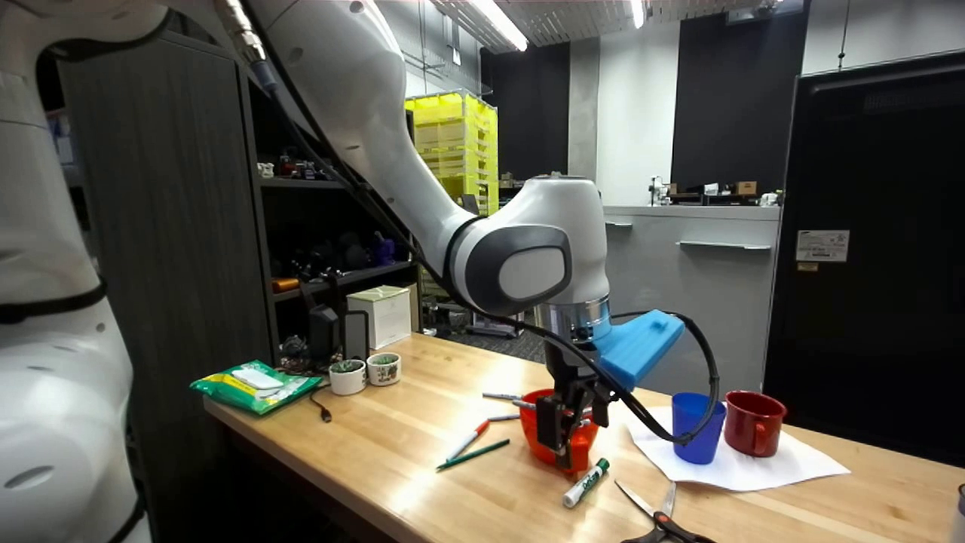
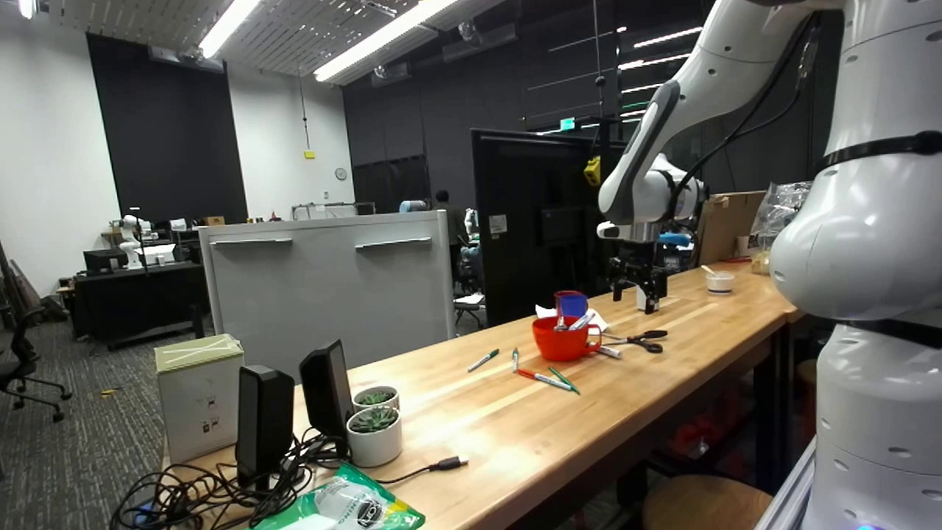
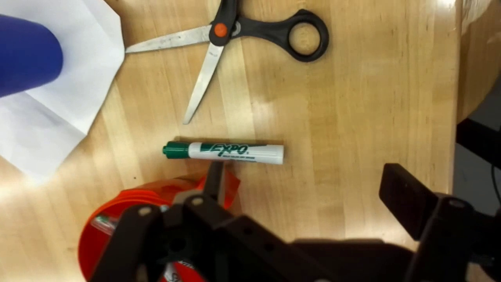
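Observation:
My gripper (image 1: 571, 443) stands open above the table, with nothing between its fingers. In exterior view 1 it overlaps the red mug (image 1: 537, 443), which holds several markers. In the wrist view one finger (image 3: 214, 181) reaches over that mug's edge, and the other finger (image 3: 407, 199) is over bare wood at the right. A green-capped white marker (image 3: 244, 152) lies flat just beyond the first fingertip. Black-handled scissors (image 3: 282, 35) rest spread farther from the gripper. Exterior view 2 shows the gripper (image 2: 634, 299) above the tabletop, apart from the marker-filled mug (image 2: 560, 344).
A blue cup (image 1: 697, 430) and a dark red mug (image 1: 754, 424) stand on white paper (image 1: 787, 466). Several pens, including a green one (image 1: 473, 454), lie left of the marker mug. Two small potted plants (image 1: 384, 368) and a green packet (image 1: 258, 388) occupy the far left.

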